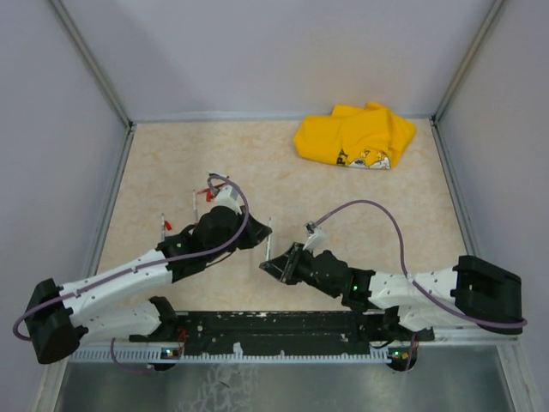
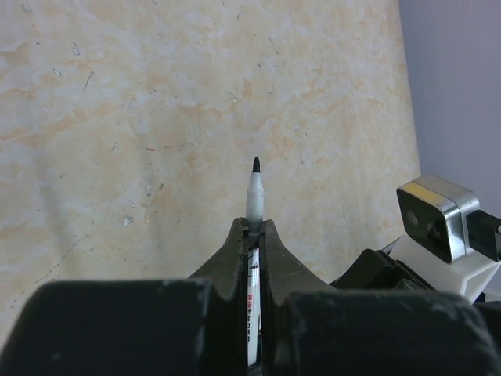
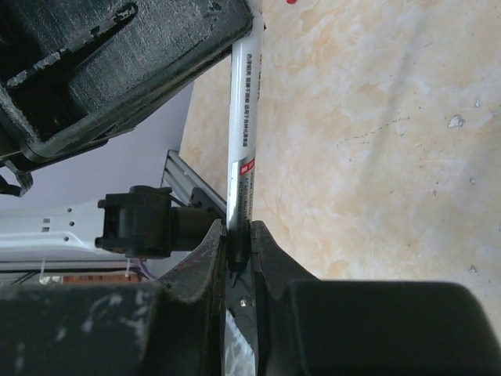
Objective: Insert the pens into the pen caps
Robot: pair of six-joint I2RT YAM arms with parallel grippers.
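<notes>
A white pen (image 1: 268, 245) is held by both arms near the middle of the table. My left gripper is shut on it near its front, and the dark bare tip (image 2: 256, 165) sticks out past the fingers. In the right wrist view, the printed white barrel (image 3: 244, 110) runs down from the left gripper's dark finger (image 3: 156, 55) to a black rear end. My right gripper is shut on that black end. Further left on the table lie white pens (image 1: 196, 204) and red caps (image 1: 168, 227), partly hidden by the left arm.
A crumpled yellow cloth (image 1: 356, 137) lies at the back right. Grey walls (image 1: 300, 60) enclose the table. The table's middle back and right side are otherwise bare. Both grippers stand close together at the pen.
</notes>
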